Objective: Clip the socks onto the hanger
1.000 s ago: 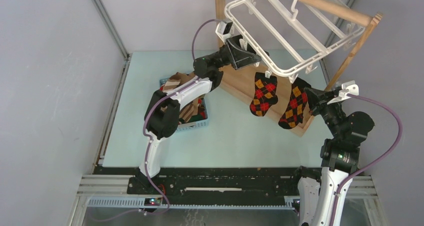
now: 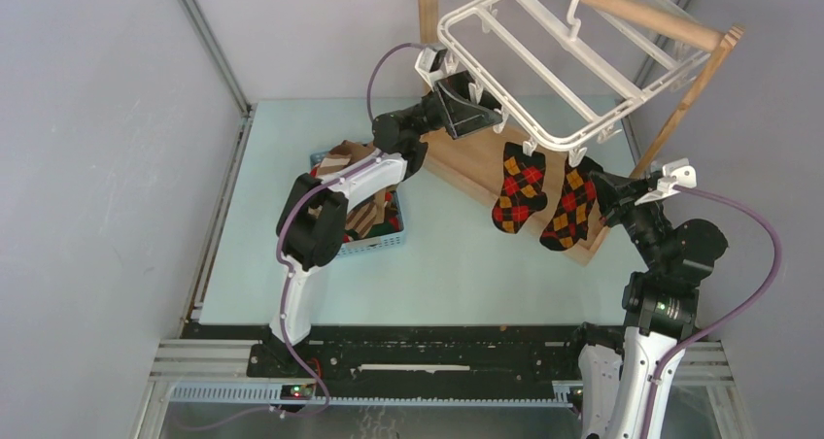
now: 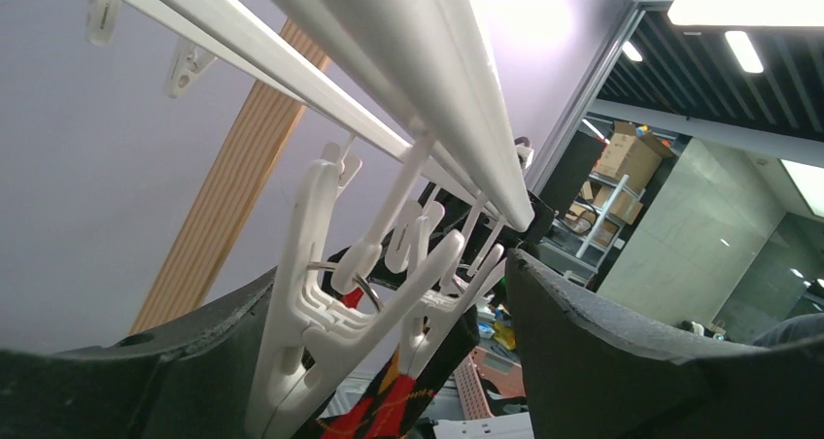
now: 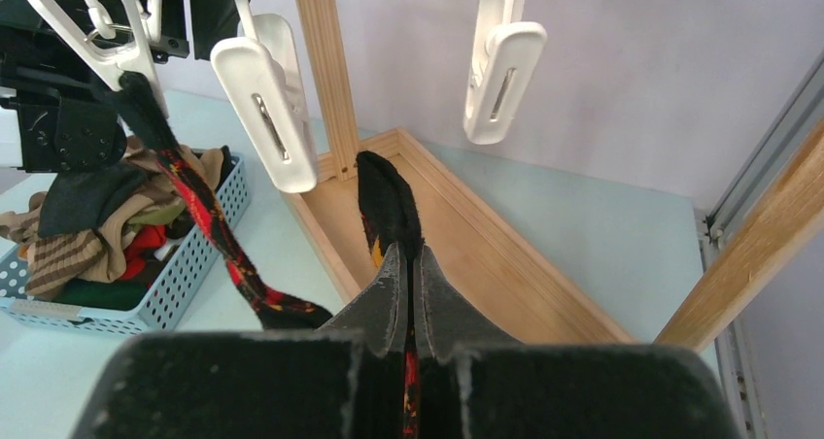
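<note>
Two dark argyle socks hang below the white hanger point(image 2: 601, 94). The left sock point(image 2: 521, 186) dangles from a clip point(image 4: 136, 55) in the right wrist view. My left gripper point(image 2: 486, 104) is at the hanger's near-left side, its fingers part open around white clips point(image 3: 326, 352). My right gripper is shut on the upper part of the other sock point(image 4: 387, 198), which rises from between the fingertips, just below and right of a hanging clip point(image 4: 267, 114).
A blue basket point(image 4: 183, 298) of socks sits on the left of the table. A wooden tray point(image 4: 486, 245) lies under the hanger, with wooden posts point(image 4: 738, 240) beside it. The front of the table is clear.
My left gripper has shifted slightly left, and the left sock has swung a little right and down. The right arm looks unchanged.
</note>
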